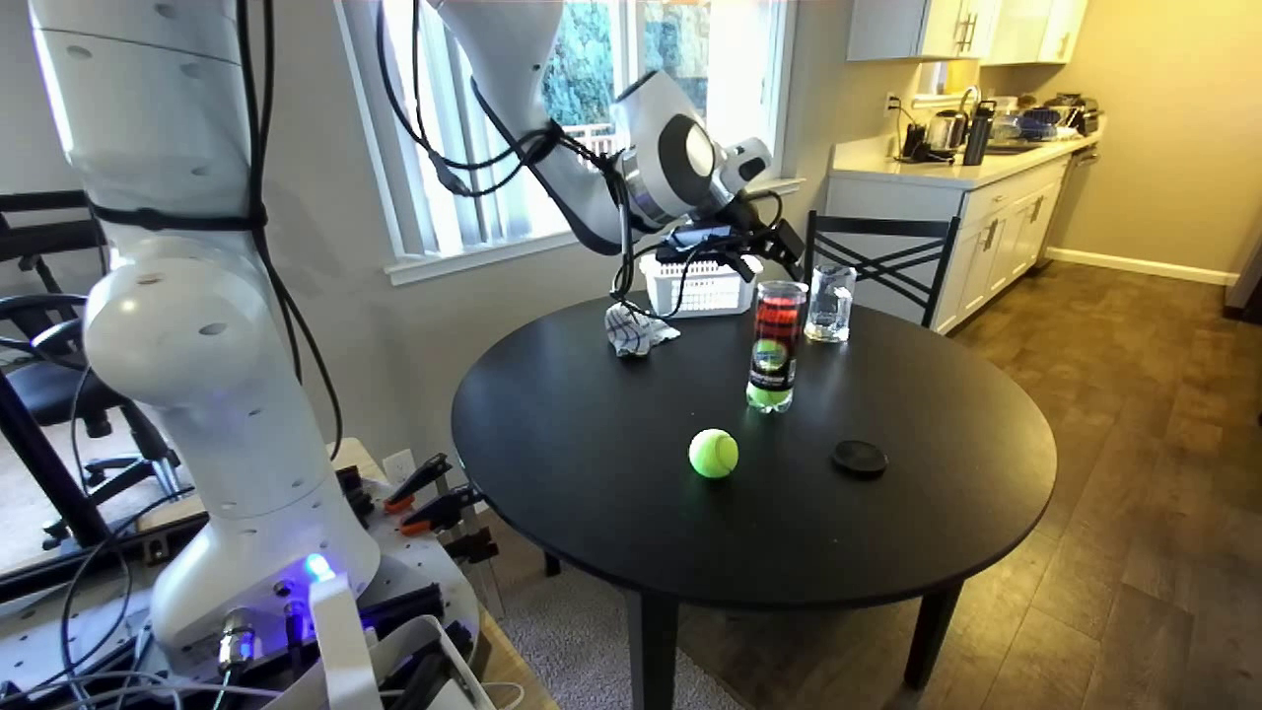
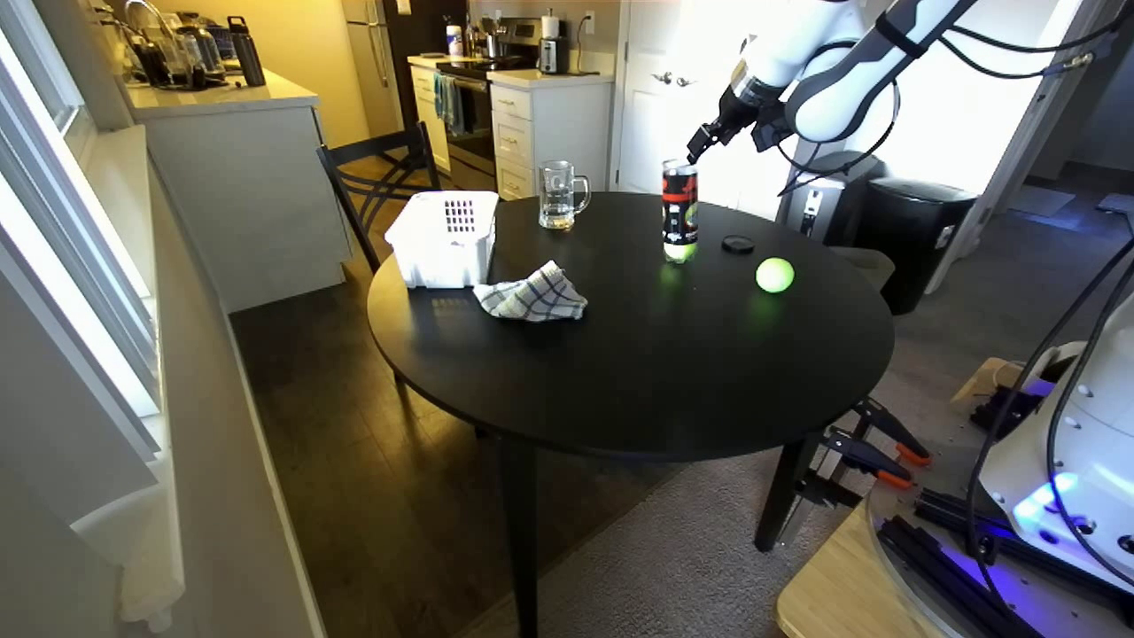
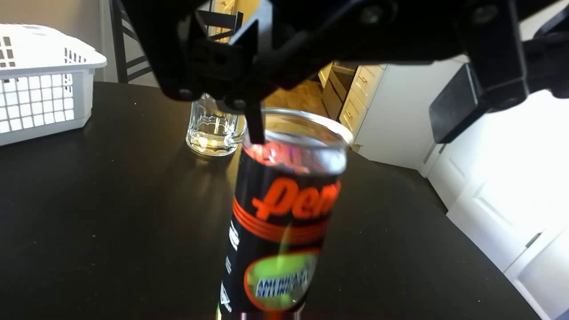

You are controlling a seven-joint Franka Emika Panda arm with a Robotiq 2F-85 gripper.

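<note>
A clear tennis ball can [image 1: 776,343] with a black and red label stands upright and open-topped on the table. Green shows through its clear bottom; the label hides much of its inside. My gripper is open at the can's mouth, with no ball between its fingers. One fingertip reaches the near left of the rim in the wrist view, and I cannot tell whether it touches; the other is well off to the right. A loose tennis ball [image 1: 713,454] lies on the table, near a black lid [image 1: 860,458].
Behind the can stands a glass mug [image 2: 557,197]. A white basket [image 2: 444,243] and a checked cloth [image 2: 534,294] occupy the window side. The table's front part [image 1: 757,538] is bare.
</note>
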